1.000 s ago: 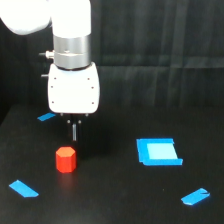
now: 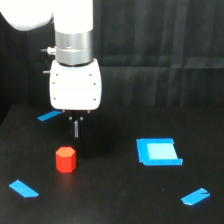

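My gripper (image 2: 76,127) hangs from the white arm in the upper left, its thin dark fingers hard to make out against the black background. Below it and a little left stands a red hexagonal block (image 2: 66,159) on the black table (image 2: 120,195). I cannot tell from this view whether the fingers are open or shut; nothing visible hangs from them.
A pale light blue square edged in blue tape (image 2: 160,152) lies at the right. Blue tape strips (image 2: 24,189) mark the table at front left, front right and back left. The middle of the table is clear, with a dark curtain behind.
The arm and gripper have shifted slightly to the right. The red block is in the same place.
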